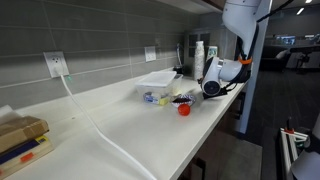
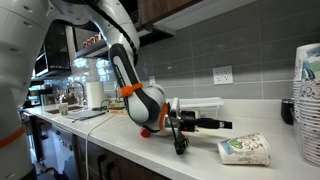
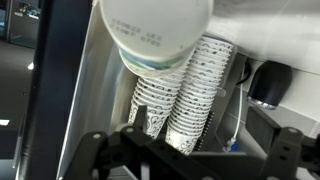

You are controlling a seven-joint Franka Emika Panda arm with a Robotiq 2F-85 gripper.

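My gripper (image 2: 207,137) is open low over the counter, its dark fingers spread apart. Nothing shows between the fingers in the wrist view. A patterned cup (image 2: 245,150) lies on its side just beyond the gripper in exterior view 2. At the top of the wrist view is a cup with a pale round base (image 3: 155,25). Below it, nested paper cups (image 3: 180,100) form stacks that run toward the gripper.
A tall stack of cups (image 2: 308,95) stands at the right in exterior view 2. A red round object (image 1: 184,110) and a white-lidded container (image 1: 155,80) rest on the counter. A dark object (image 3: 270,85) lies beside the cups. The nearer counter is largely clear.
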